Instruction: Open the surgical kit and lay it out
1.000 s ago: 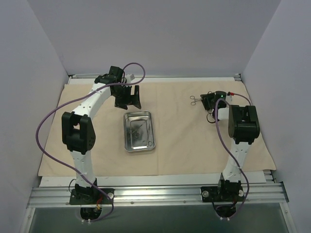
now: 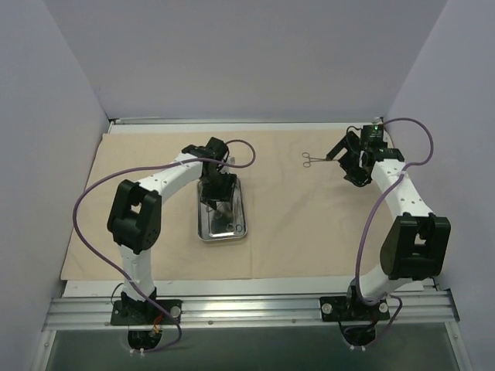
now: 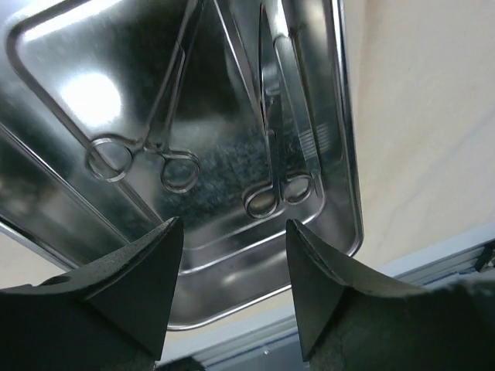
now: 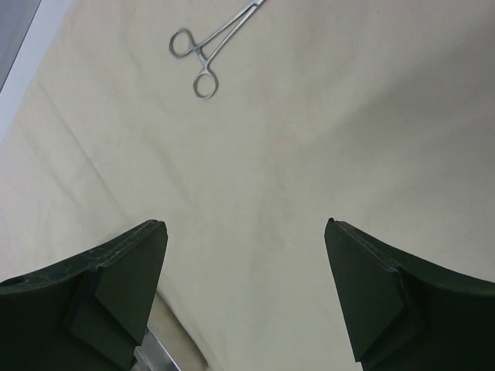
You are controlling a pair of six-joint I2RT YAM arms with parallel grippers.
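Observation:
The steel tray (image 2: 220, 234) sits left of centre on the beige cloth. In the left wrist view it holds several instruments, including scissor-like tools (image 3: 180, 179) with ring handles and a long flat instrument (image 3: 302, 116). My left gripper is over the tray, fingers apart, nothing between them. A clamp-like instrument (image 4: 230, 35) with ring handles lies on the cloth at the back right. My right gripper is above the cloth beside it, open and empty.
The cloth (image 2: 294, 224) between tray and right arm is clear. Walls bound both sides and the back; metal rails (image 2: 247, 305) run along the front.
My left gripper has moved forward and down over the tray. My right arm has risen from the clamp-like instrument and shifted right, leaving it on the cloth.

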